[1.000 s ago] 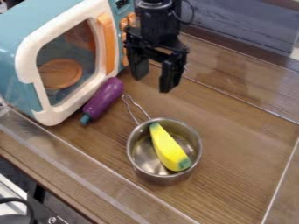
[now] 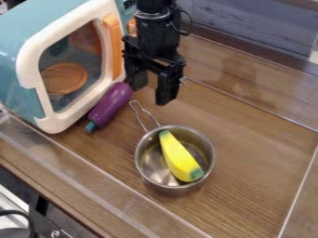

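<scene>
My black gripper (image 2: pixel 154 82) hangs at the top centre, beside the toy microwave, with its fingers apart and nothing visible between them. Below it to the left, a purple eggplant (image 2: pixel 117 99) lies on the wooden counter against the microwave. A yellow banana (image 2: pixel 181 157) lies in a steel pot (image 2: pixel 161 179) at the lower centre, whose wire handle points up toward the eggplant.
The toy microwave (image 2: pixel 30 56), pale blue and white with an orange plate inside, fills the upper left. Bare counter (image 2: pixel 252 139) spans the right. A grey wall (image 2: pixel 248 23) runs along the back, and the counter's edge is at the lower left.
Over the last second the gripper has moved a little to the left and has shifted slightly in height. The pot, banana and eggplant are unchanged.
</scene>
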